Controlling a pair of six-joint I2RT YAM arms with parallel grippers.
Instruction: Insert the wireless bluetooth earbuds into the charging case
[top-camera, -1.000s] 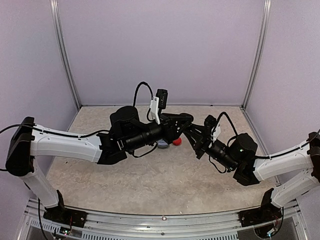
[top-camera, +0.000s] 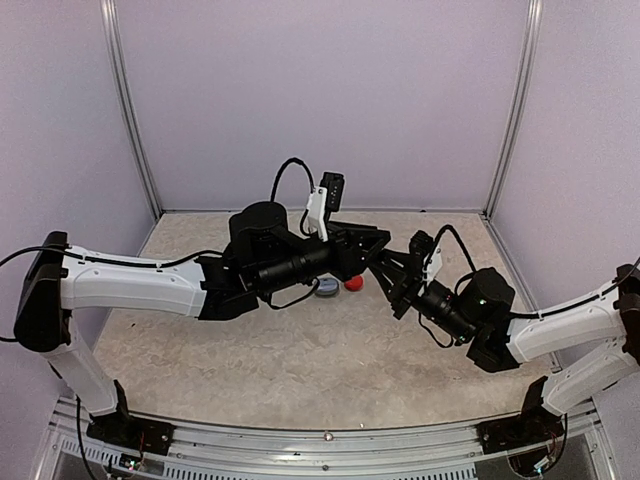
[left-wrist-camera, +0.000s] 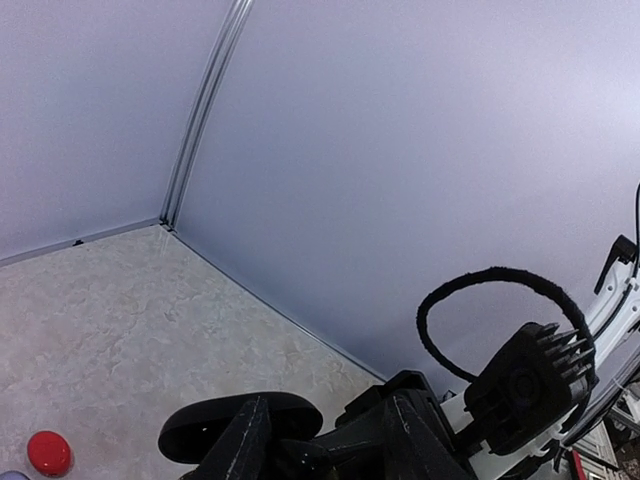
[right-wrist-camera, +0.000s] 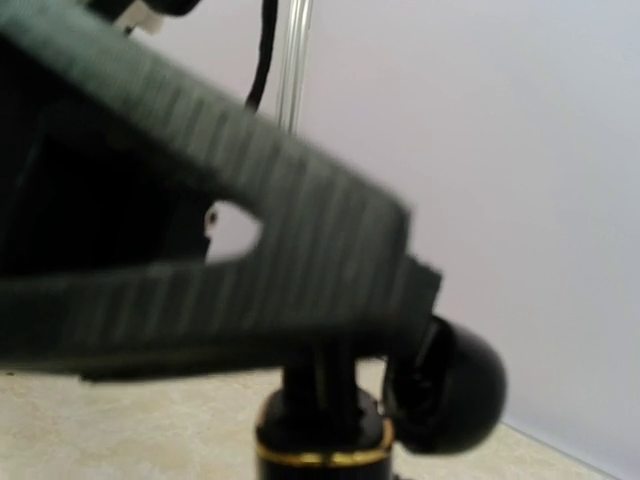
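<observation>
My two grippers meet above the middle of the table. In the top view my left gripper comes from the left, just over my right gripper. The left wrist view shows a black oval piece, seemingly the case's lid, beyond the left fingers, whose opening is unclear. The right wrist view shows the case's black open lid at the left gripper's fingertips, beside a black, gold-banded cylindrical piece, likely the charging case. My right gripper is shut on the case, largely hidden between the two hands.
A red round object and a grey-blue round object lie on the table below my left gripper. The front of the table is clear, with walls at back and sides.
Over the last second my left gripper has shifted slightly right and up in the top view. The right arm has barely moved.
</observation>
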